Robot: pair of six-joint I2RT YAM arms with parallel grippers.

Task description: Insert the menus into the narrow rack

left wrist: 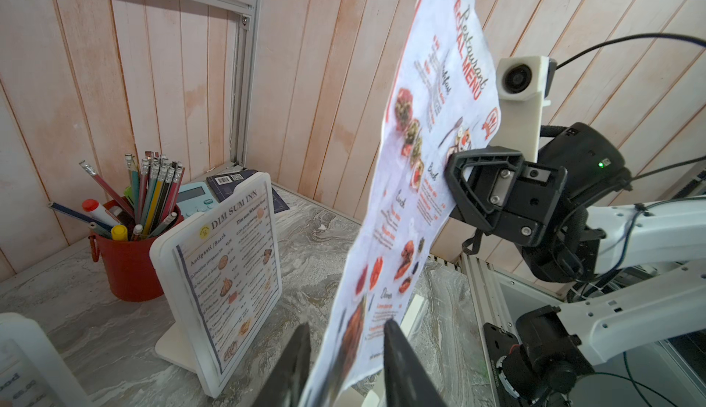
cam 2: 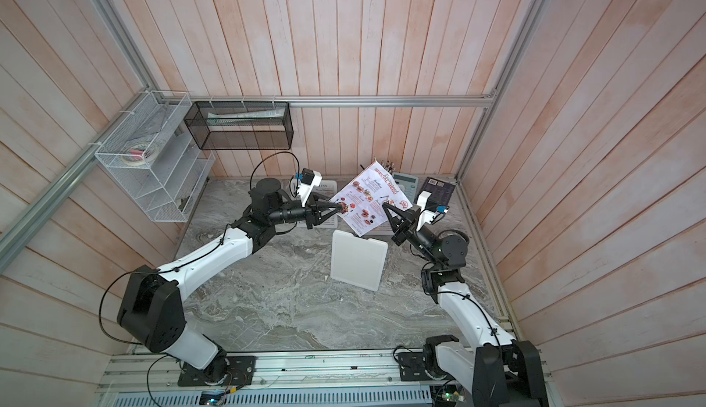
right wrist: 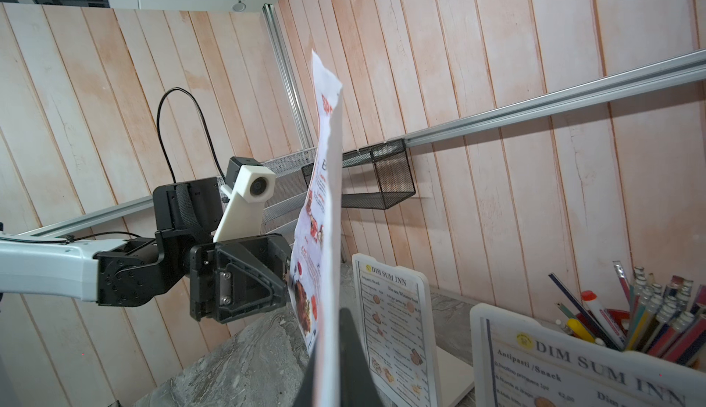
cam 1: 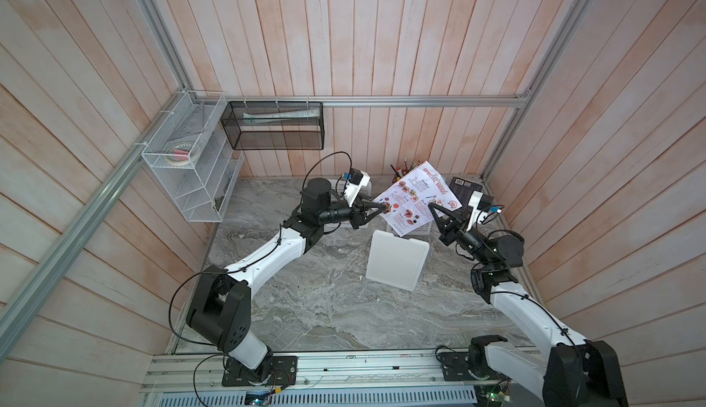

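Observation:
A printed paper menu (cam 1: 415, 193) is held up above the table's far side, with a slight bend in it. My right gripper (cam 1: 435, 210) is shut on its right side. At its left edge stands my left gripper (cam 1: 386, 207); in the left wrist view its blurred fingers (left wrist: 292, 366) are spread, with the paper's lower part between them. Seen from the right wrist view, the menu (right wrist: 321, 252) is almost edge-on. The narrow black mesh rack (cam 1: 273, 140) hangs on the back rail, left of both grippers, with some folded paper (cam 1: 281, 115) inside.
Below the menu, a white stand (cam 1: 397, 260) is on the table. Two other menu stands show in the right wrist view, one a white stand (right wrist: 393, 318) near a red pen cup. White wire shelves (cam 1: 187, 164) hang at left. The front table is clear.

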